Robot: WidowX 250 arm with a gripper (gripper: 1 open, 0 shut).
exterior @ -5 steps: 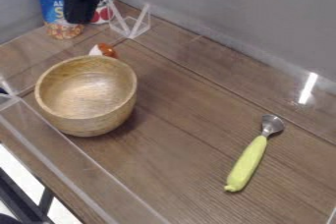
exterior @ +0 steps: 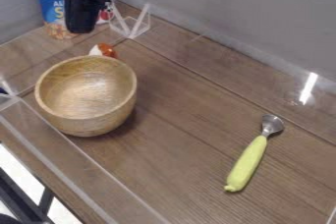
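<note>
My black gripper [exterior: 82, 17] hangs at the upper left, in front of a blue-labelled can [exterior: 55, 12] at the back corner and above the table; its fingers look shut, with nothing visible between them. A wooden bowl [exterior: 85, 100] sits lower, at the left of the table. Behind the bowl lies a small orange and white object [exterior: 102, 51]. A scoop with a yellow-green handle [exterior: 246, 163] lies at the right.
A red and white item [exterior: 105, 14] stands at the back, partly hidden by the gripper. Walls line the back. The middle of the wooden table [exterior: 178, 140] is clear, and its edge runs down the lower left.
</note>
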